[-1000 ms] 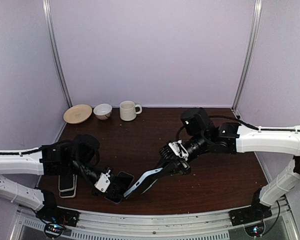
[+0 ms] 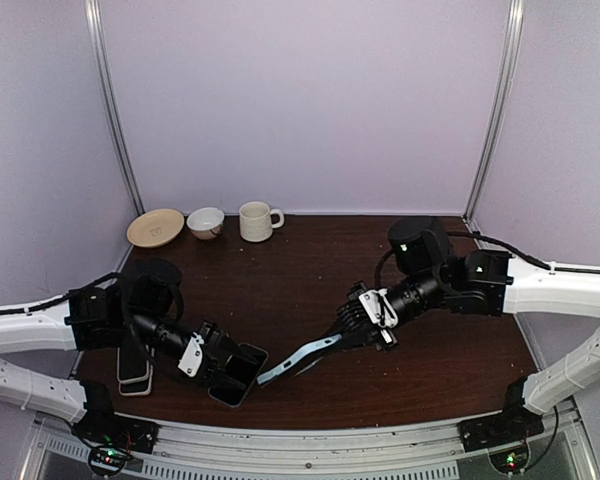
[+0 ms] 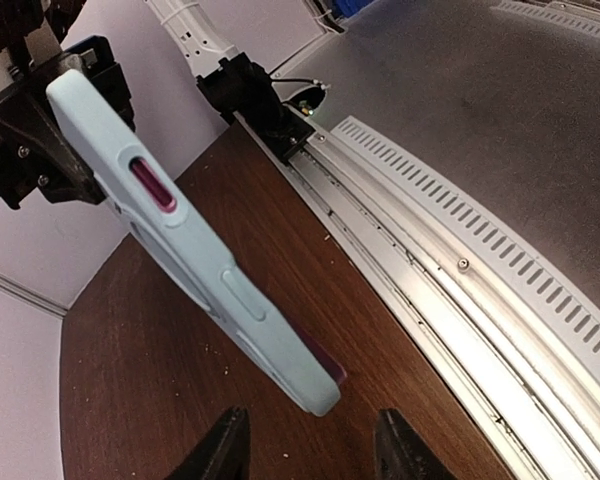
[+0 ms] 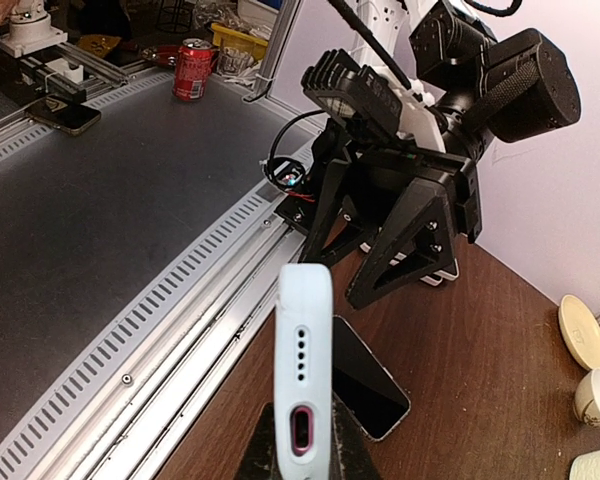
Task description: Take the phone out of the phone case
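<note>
A light-blue phone case [image 2: 298,358] hangs tilted in my right gripper, which is shut on it; the case also fills much of the left wrist view [image 3: 220,270], with a maroon edge behind it. A black phone [image 2: 242,375] lies on the wooden table just left of the case's low end, partly behind it in the right wrist view. My left gripper is part open with nothing between its fingertips, just short of the case's low end and over the black phone.
More phone-like devices [image 2: 135,375] lie at the table's left, partly hidden by the left arm. A plate [image 2: 155,228], bowl [image 2: 206,224] and mug [image 2: 258,223] stand at the back left. The middle and back right of the table [image 2: 310,260] are clear.
My right gripper has moved right and slightly up with the blue case. My left gripper has drawn back a little to the left and up, apart from the case.
</note>
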